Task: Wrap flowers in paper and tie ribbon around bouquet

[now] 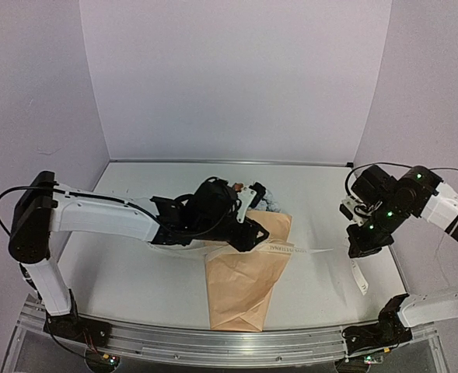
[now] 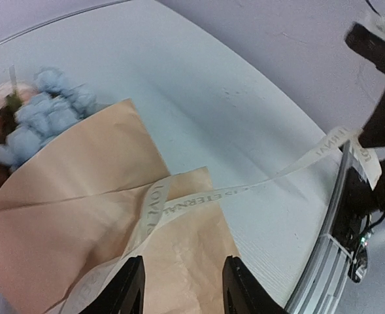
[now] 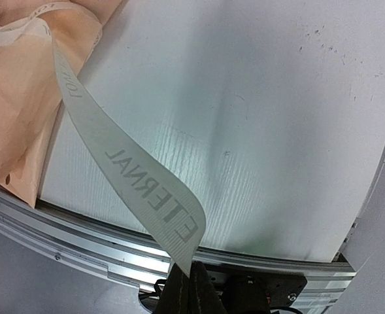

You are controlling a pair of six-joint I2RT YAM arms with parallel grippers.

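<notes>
The bouquet is wrapped in brown paper point(image 1: 244, 291), lying on the table with its blue and brown flowers point(image 2: 45, 118) toward the back. A white printed ribbon point(image 2: 205, 197) crosses over the paper, one strand over another. Above the wrap hangs my left gripper, fingers apart, with paper below and nothing held between them. Off to the right, my right gripper is shut on the ribbon near one end, and a short tail dangles below it in the top view. The left arm hides part of the flowers and the crossing in the top view.
Bare white table point(image 1: 322, 295) lies to the right of the paper, and more is clear on the left. A metal rail point(image 1: 213, 347) runs along the front edge. Walls close off the back and both sides.
</notes>
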